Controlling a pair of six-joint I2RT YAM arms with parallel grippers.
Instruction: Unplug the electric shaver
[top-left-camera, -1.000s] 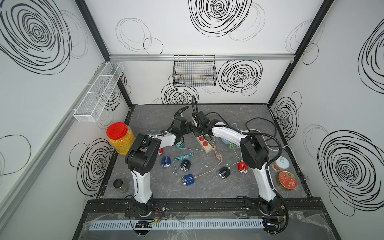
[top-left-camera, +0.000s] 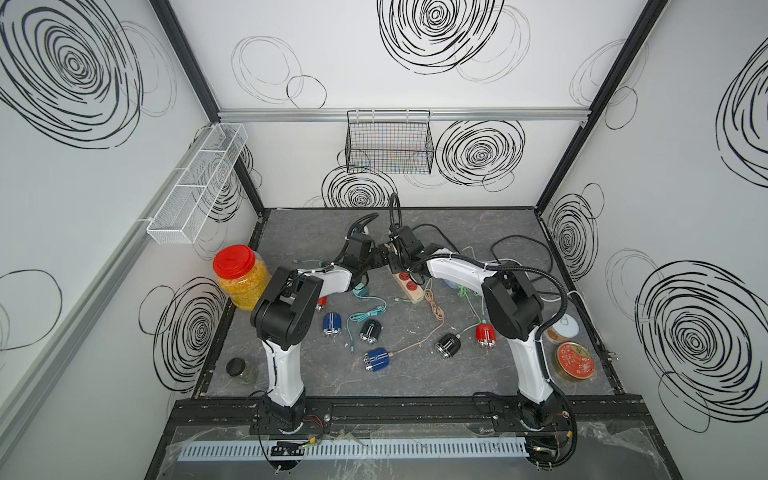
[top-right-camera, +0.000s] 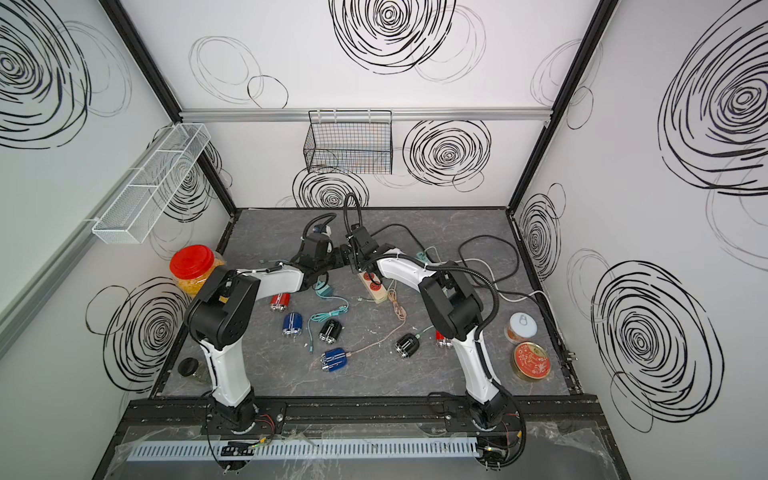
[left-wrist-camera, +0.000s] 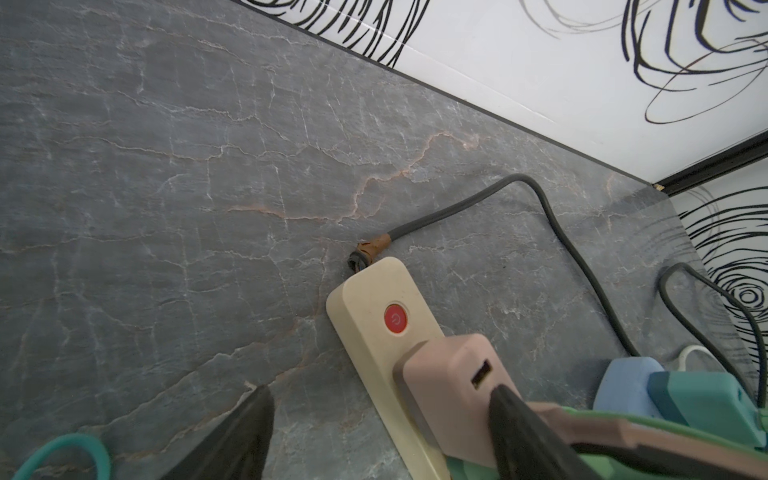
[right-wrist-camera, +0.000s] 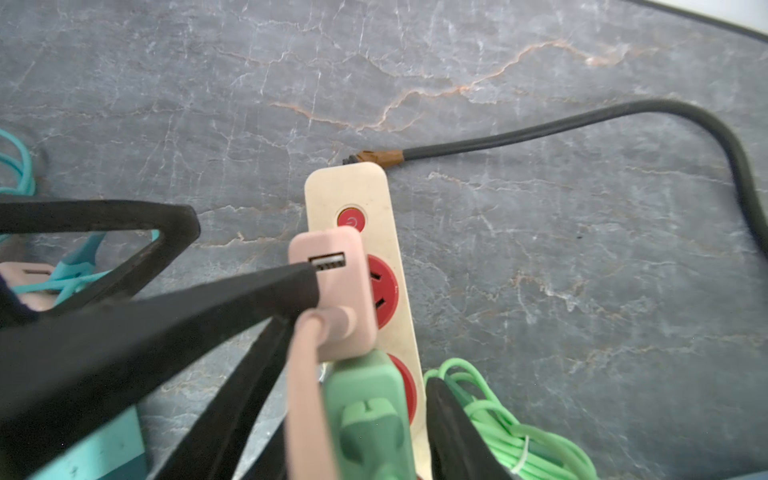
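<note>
A cream power strip (right-wrist-camera: 349, 189) holds a pink plug (right-wrist-camera: 344, 288) and a green plug (right-wrist-camera: 364, 384) beside it. In the left wrist view my left gripper is open, its blurred fingers either side of the strip, the right one at the pink plug. In the right wrist view my right gripper has its fingers around the green plug; whether they grip it is unclear. A dark part crosses that view's left side. Several shavers, such as the blue one (top-left-camera: 376, 358) and the red one (top-left-camera: 485, 334), lie on the table.
Cables lie around the strip, with blue (left-wrist-camera: 620, 388) and teal (left-wrist-camera: 704, 404) plugs to its right. A jar (top-left-camera: 241, 276) stands at the left, cans (top-left-camera: 574, 360) at the right. A wire basket (top-left-camera: 389, 144) hangs on the back wall.
In the top left view both arms have shifted only slightly around the power strip; the objects on the table look unchanged.
</note>
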